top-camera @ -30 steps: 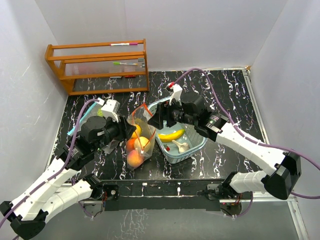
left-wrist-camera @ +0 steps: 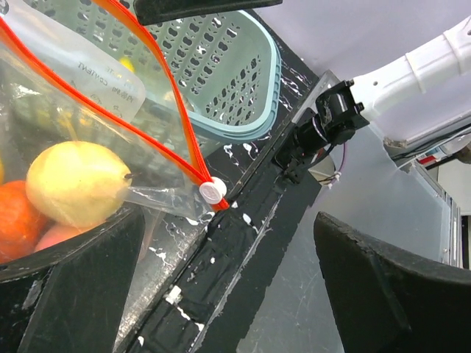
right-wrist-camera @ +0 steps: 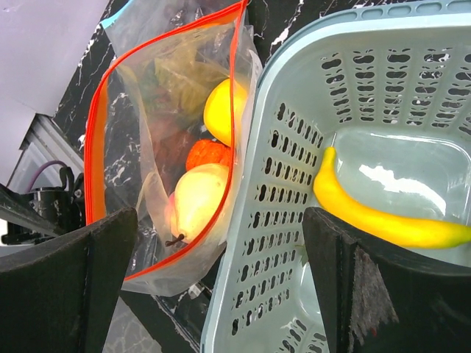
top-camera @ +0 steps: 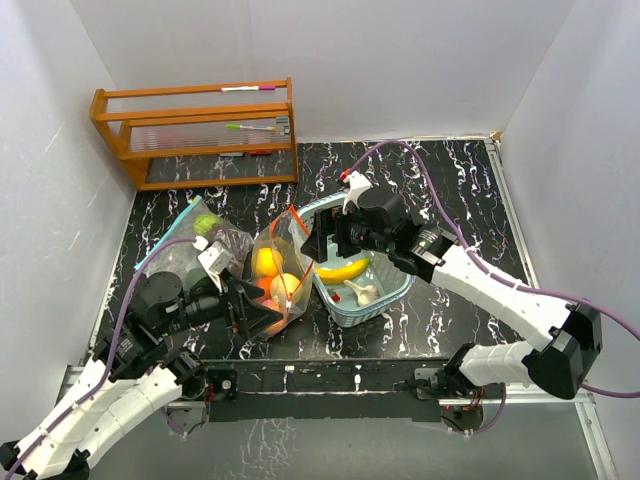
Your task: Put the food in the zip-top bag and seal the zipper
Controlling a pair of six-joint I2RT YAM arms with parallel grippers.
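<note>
The clear zip top bag [right-wrist-camera: 158, 243] stands with its orange-edged mouth wide apart, left of the basket. Inside it are a yellow fruit [right-wrist-camera: 218, 112], an orange item [right-wrist-camera: 207, 153] and a pear-like fruit [right-wrist-camera: 200, 197]. A white zipper slider [left-wrist-camera: 213, 191] sits at one end of the orange zip in the left wrist view. My left gripper [top-camera: 255, 318] is open near the bag's front end; only bare floor and table edge show between its fingers in its wrist view. Over the seam between bag and basket, my right gripper [top-camera: 330, 238] is open too, gripping nothing.
The pale blue basket [right-wrist-camera: 249, 220] right of the bag holds a yellow banana-like item [right-wrist-camera: 383, 220] and a whitish piece [top-camera: 363, 293]. Behind on the left, another clear bag holds a green item [top-camera: 204, 226]. A wooden rack [top-camera: 200, 115] stands at the back; the right side is clear.
My left gripper has moved from the bag's upper left side toward the front, near its lower end. The right arm looks nearly still.
</note>
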